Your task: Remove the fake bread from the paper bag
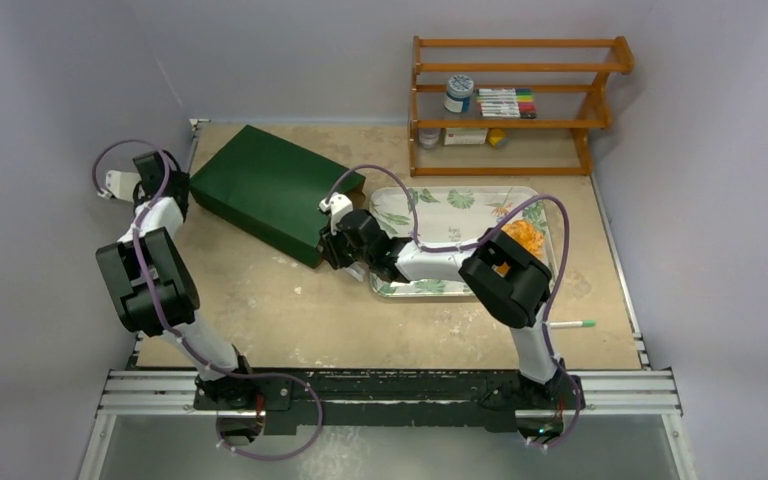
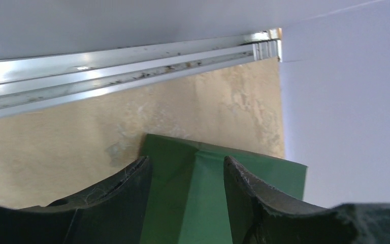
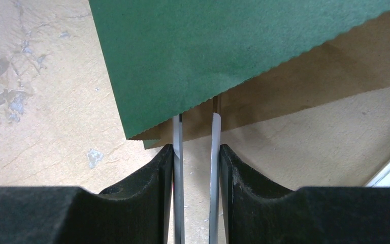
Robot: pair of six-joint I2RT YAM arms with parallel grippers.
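The dark green paper bag (image 1: 270, 185) lies on its side, its brown inside (image 3: 294, 91) showing at the open end. At the bag's closed end, my left gripper (image 1: 182, 180) is open with nothing held. My right gripper has its fingers against the outer sides of light grey tongs (image 3: 215, 178), whose two arms stand slightly apart. Their far ends pass under the bag's upper edge and are hidden. No bread shows inside the bag from here. An orange bread piece (image 1: 525, 236) lies in the tray, partly behind my right arm.
The leaf-patterned tray (image 1: 460, 194) stands just right of the bag's mouth. At the back, a wooden rack (image 1: 520, 125) holds a jar and markers. A green-capped marker (image 1: 572, 324) lies front right. Bare table is free in front of the bag.
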